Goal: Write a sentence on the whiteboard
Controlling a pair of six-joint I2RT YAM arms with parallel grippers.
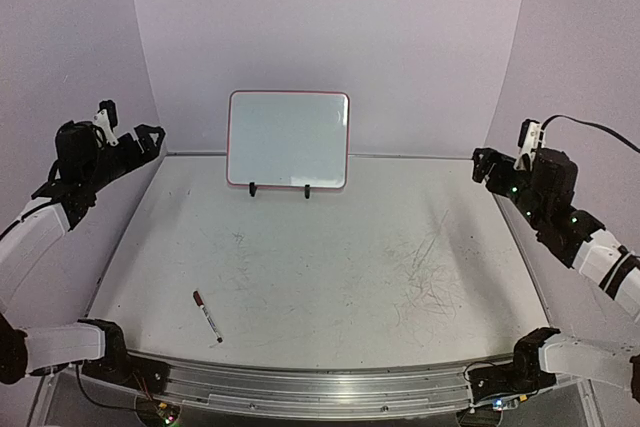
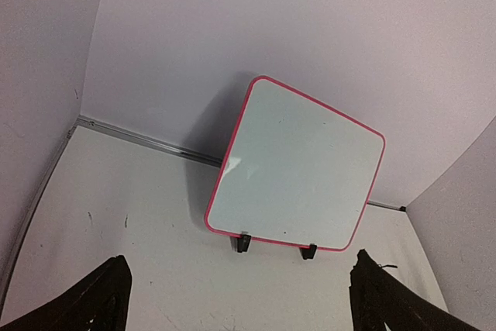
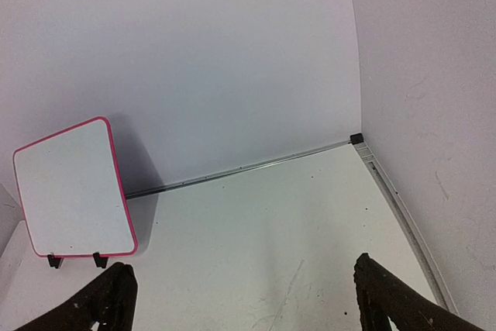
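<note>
Near the front left of the table lies a marker [image 1: 208, 317] with a white body and a reddish-brown cap end. At the back stands a blank whiteboard [image 1: 288, 139] with a red-pink rim, held upright on two small black feet. My left gripper [image 1: 152, 139] is raised at the left side, clear of the table; in its own view the black fingers [image 2: 108, 300] are wide apart with nothing between them. On the right side my right gripper [image 1: 484, 164] is also raised and open, its fingers [image 3: 112, 300] spread and empty. Both are far from the marker.
The white table [image 1: 340, 287] is otherwise bare, with scratches and faint marks toward its right half. Pale walls close it in at the back and both sides. A metal rail [image 1: 320, 387] runs along the front edge.
</note>
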